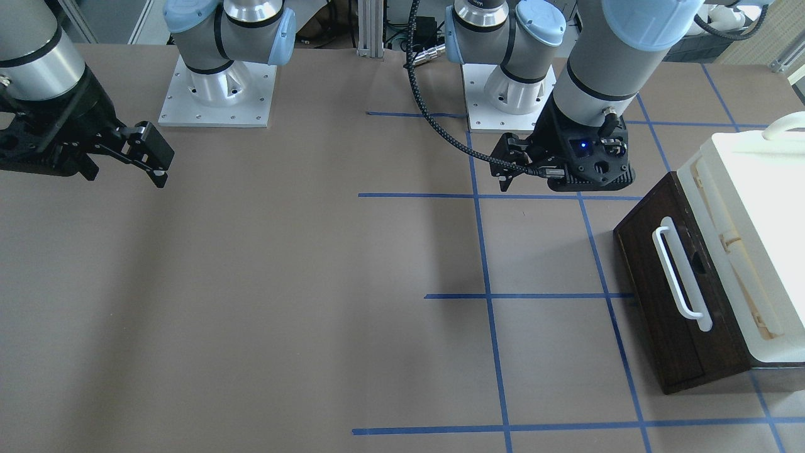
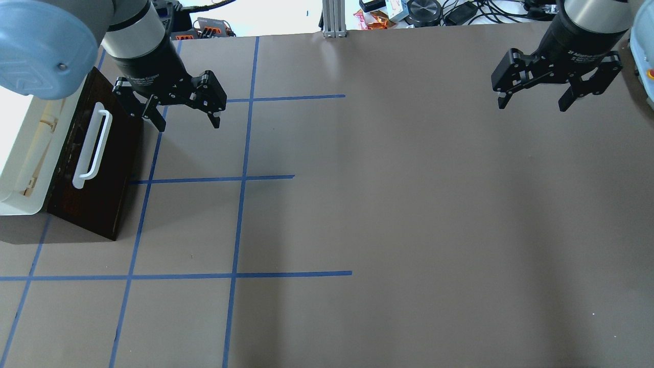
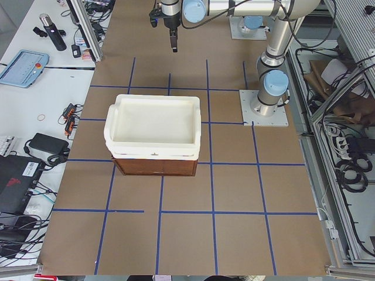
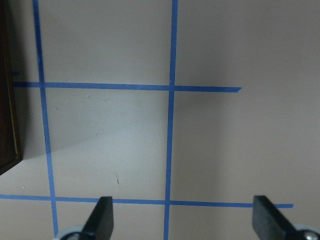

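Observation:
My gripper stands open above the taped blue grid on the work surface, its two fingers far apart with nothing between them; in the top view it hangs at the upper left [image 2: 188, 123]. Beside it is a dark wooden cabinet [image 1: 641, 279] with a white handle [image 1: 675, 275] on its side and a white open-topped tray [image 3: 152, 157] on top. In the wrist view only the cabinet's dark edge [image 4: 7, 125] shows at the left.
A second arm's black gripper [image 2: 532, 103] hangs at the right of the top view. Cables and tools lie beyond the work surface's edges. The middle of the work surface is bare.

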